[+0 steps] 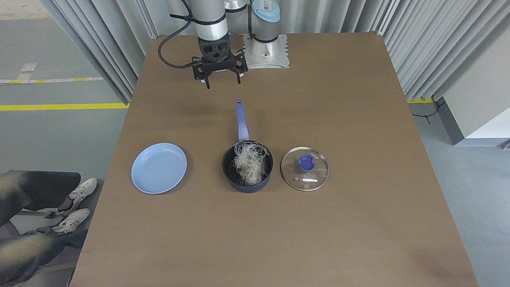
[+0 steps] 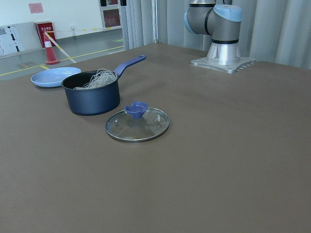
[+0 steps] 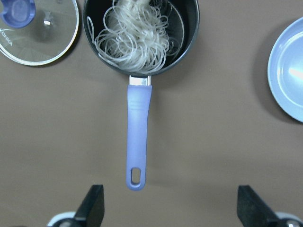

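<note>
A dark saucepan [image 1: 229, 170] with a long lavender handle [image 1: 242, 122] holds a tangle of white noodles [image 1: 251, 162]; in the wrist view its handle [image 3: 138, 123] points toward my gripper. A light blue plate [image 1: 158, 168] lies left of the pan, a glass lid [image 1: 304, 179] with a blue knob right of it. My gripper [image 1: 223, 83] hangs behind the pan, above the back of the table. In the wrist view its fingers are wide apart, open, with nothing between them.
The brown table [image 1: 363, 225] is otherwise clear, with wide room at front and right. A person's legs [image 1: 38, 191] are beside the table's left edge. Grey curtains stand behind the arm's base.
</note>
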